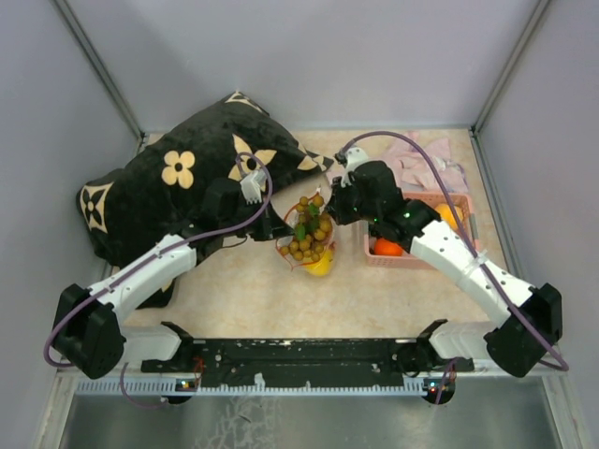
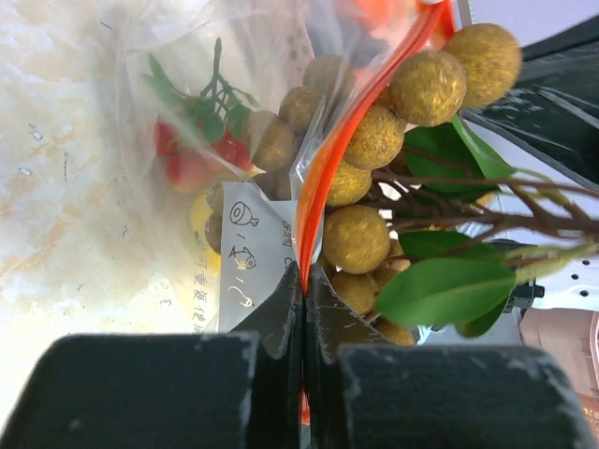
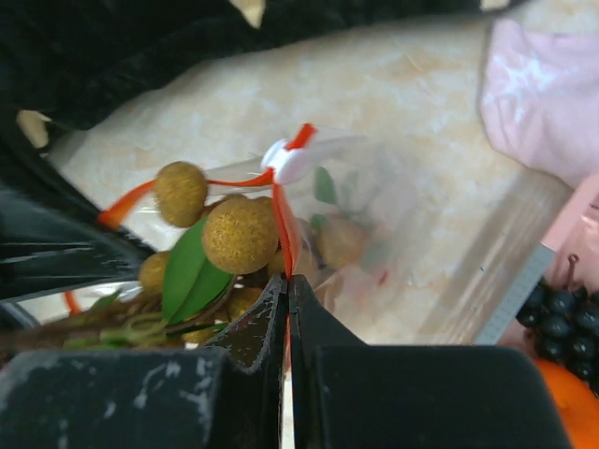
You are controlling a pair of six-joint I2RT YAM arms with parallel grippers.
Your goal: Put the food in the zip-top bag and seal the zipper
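A clear zip bag with orange zipper [image 1: 304, 234] is held up mid-table, filled with brown round fruits [image 2: 356, 238] on leafy stems [image 2: 445, 290], a printed label [image 2: 253, 253], and yellow and red food showing through. My left gripper is shut on the orange zipper edge at one side. My right gripper is shut on the orange edge at the other side, near a white slider [image 3: 285, 161]. Fruit and leaves crowd the opening.
A pink basket [image 1: 402, 263] holding oranges and dark grapes stands at the right. A pink cloth [image 1: 426, 164] lies behind it. A black flowered cushion [image 1: 150, 215] fills the back left. The front of the table is clear.
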